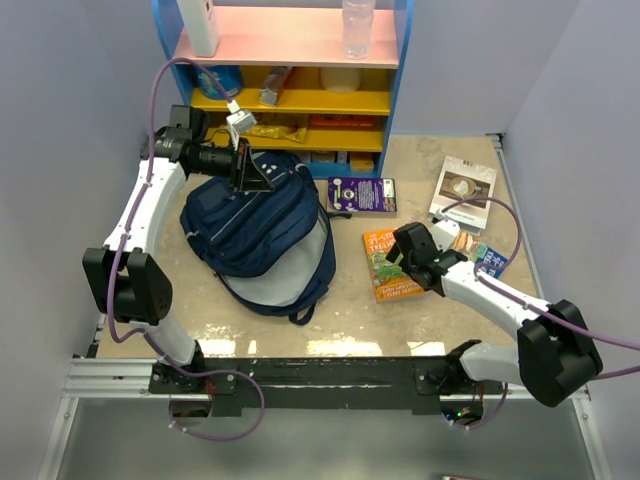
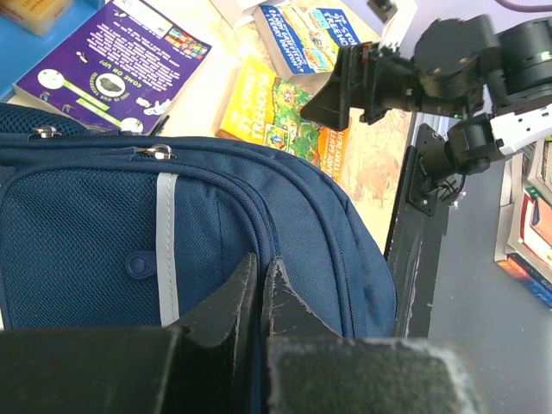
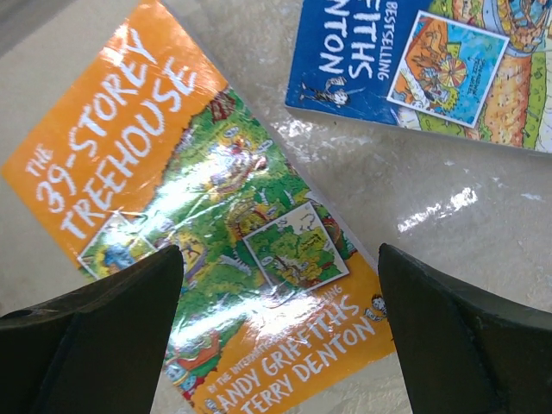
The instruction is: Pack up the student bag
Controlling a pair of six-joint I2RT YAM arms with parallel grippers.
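The navy backpack [image 1: 265, 225] with a grey panel lies on the left of the table. My left gripper is shut on the bag's dark blue fabric, near a piped seam. An orange and green book, The 39-Storey Treehouse [image 3: 233, 216], lies flat on the table. Over that book hangs my right gripper, open, its fingers on either side of the lower part of the cover in the right wrist view and nothing between them. A blue Treehouse book [image 3: 414, 65] lies just beyond it. Near the shelf rests a purple book [image 1: 362, 195].
A white-covered book [image 1: 463, 190] lies at the back right. The shelf unit [image 1: 290, 33], with a bottle, a glass and several packets, stands behind the bag. Bare table [image 1: 345, 320] shows between the bag and the orange book.
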